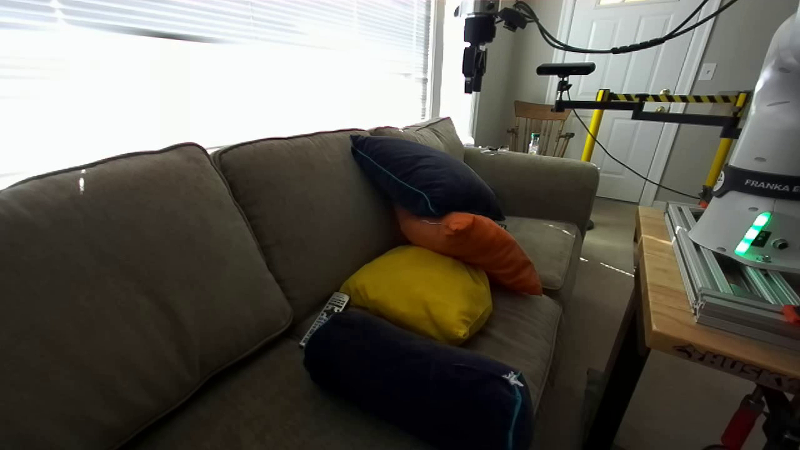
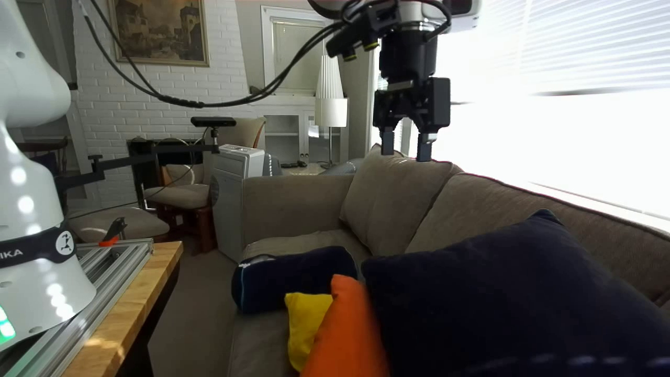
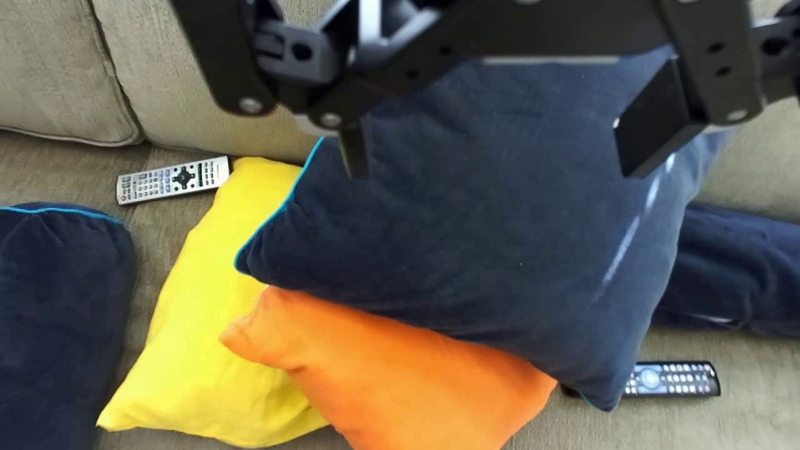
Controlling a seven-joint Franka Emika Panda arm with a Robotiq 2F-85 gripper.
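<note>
My gripper [image 2: 406, 147] hangs open above the couch, with nothing between its fingers. Beneath it in the wrist view lies a large navy pillow [image 3: 480, 225] with blue piping, resting partly over an orange pillow [image 3: 405, 367]. That orange one overlaps a yellow pillow [image 3: 202, 322]. A silver remote [image 3: 174, 180] lies on the seat beside the yellow pillow's upper end. A black remote [image 3: 671, 379] shows at the navy pillow's lower right, its left end hidden. The navy bolster [image 1: 412, 375] stretches across the seat in front of the yellow pillow.
Behind the pillows rises the couch backrest [image 1: 300, 195], with an armrest [image 1: 540, 184] at the far end. Another dark blue cloth item [image 3: 739, 270] sits right of the big pillow in the wrist view. A wooden table [image 1: 660, 300] carries the arm's base. Open air surrounds the gripper.
</note>
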